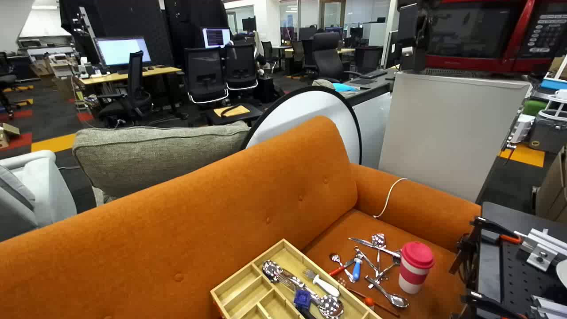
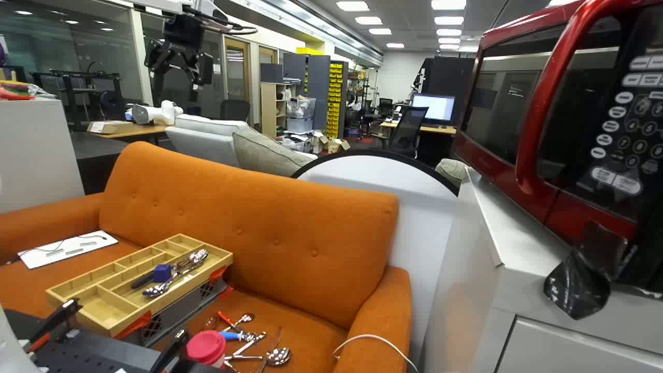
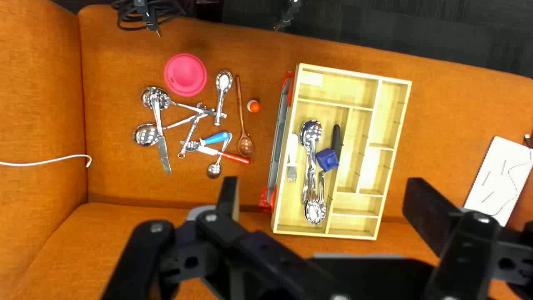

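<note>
My gripper is open and empty, its fingers wide apart high above the orange sofa; exterior view 2 has the gripper [image 2: 178, 73] at upper left. Beneath it in the wrist view stands a divided wooden tray [image 3: 362, 236]. Inside its long compartment lie several metal spoons and forks [image 3: 311, 131], a white-handled fork [image 3: 292, 150], a blue block [image 3: 327, 159] and a black-handled utensil [image 3: 337, 136]. Loose on the seat are a knife [image 3: 163, 150], ladles [image 3: 145, 135], a blue-handled utensil [image 3: 216, 138], a red-handled one [image 3: 235, 158] and a wooden spoon [image 3: 245, 145].
A cup with a pink lid [image 3: 185, 75] stands among the loose utensils, and a small orange-topped object [image 3: 253, 106] sits near the tray. A white board [image 3: 501, 180] lies on the tray's other side. The sofa's backrest [image 1: 228, 212] rises behind the tray.
</note>
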